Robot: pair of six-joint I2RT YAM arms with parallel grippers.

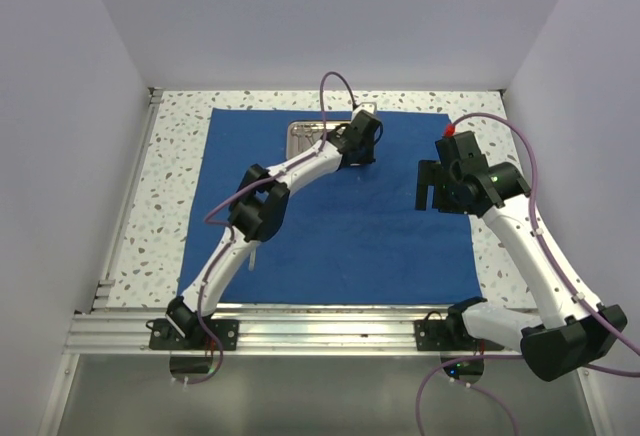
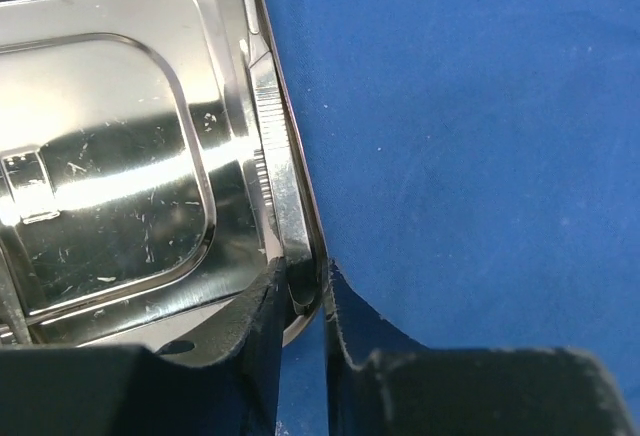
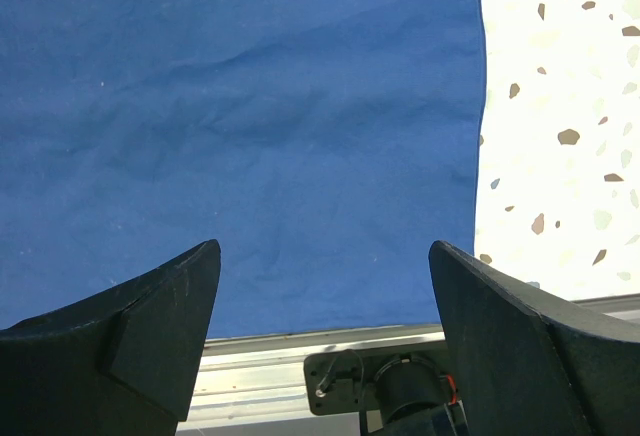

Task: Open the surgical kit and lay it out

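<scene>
The steel kit tray (image 1: pixel 298 136) sits at the back middle of the blue cloth, partly hidden by my left arm. My left gripper is at the tray's right rim, fingertips close together on the lower end of a flat steel scalpel handle (image 2: pixel 278 146) lying along that rim; whether it is gripped, I cannot tell. My right gripper (image 1: pixel 432 181) is open over the cloth's right part, nothing between its fingers. A slim pale instrument (image 1: pixel 253 256) lies on the cloth at the lower left, beside the left arm.
The blue cloth (image 1: pixel 340 256) is clear across the front middle and right. A speckled table margin (image 1: pixel 150 216) surrounds it, with metal rails (image 1: pixel 320 321) along the front. Grey walls stand at the back and sides.
</scene>
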